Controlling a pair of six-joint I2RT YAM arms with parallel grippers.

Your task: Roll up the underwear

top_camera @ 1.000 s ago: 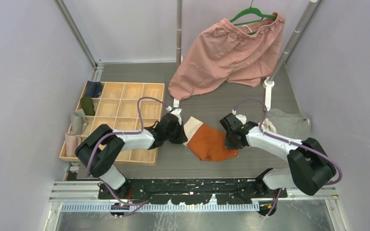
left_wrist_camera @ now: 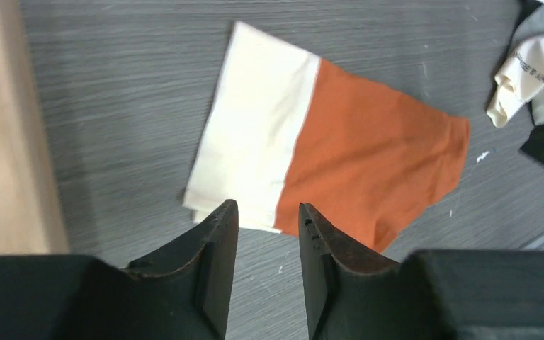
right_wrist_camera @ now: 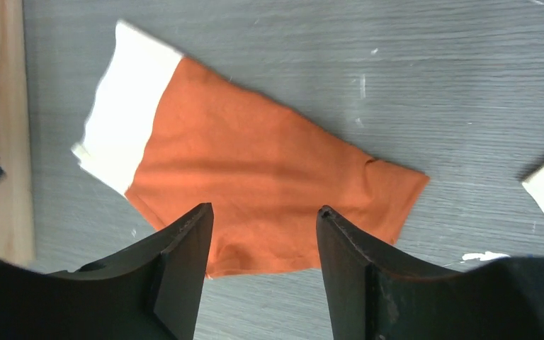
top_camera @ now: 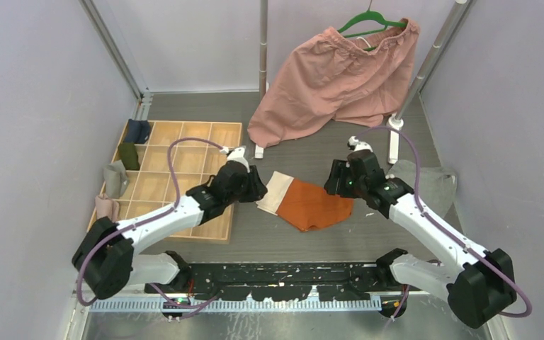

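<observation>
The underwear, orange with a cream waistband, lies flat on the grey floor (top_camera: pixel 312 209), its right end slightly creased. My left gripper (top_camera: pixel 255 184) hovers over its waistband side; in the left wrist view its fingers (left_wrist_camera: pixel 212 255) stand a moderate gap apart, with nothing between them. My right gripper (top_camera: pixel 336 180) hovers over the orange part, open and empty in the right wrist view.
A wooden divided box (top_camera: pixel 230 131) with rolled cloths sits at left. A pink garment (top_camera: pixel 333 85) hangs on a green hanger at the back. Grey cloth with a cream band (left_wrist_camera: pixel 528 78) lies to the right.
Both arms have drawn up off the underwear, the left moving back and slightly left. The underwear's right part sits a little differently than a second ago.
</observation>
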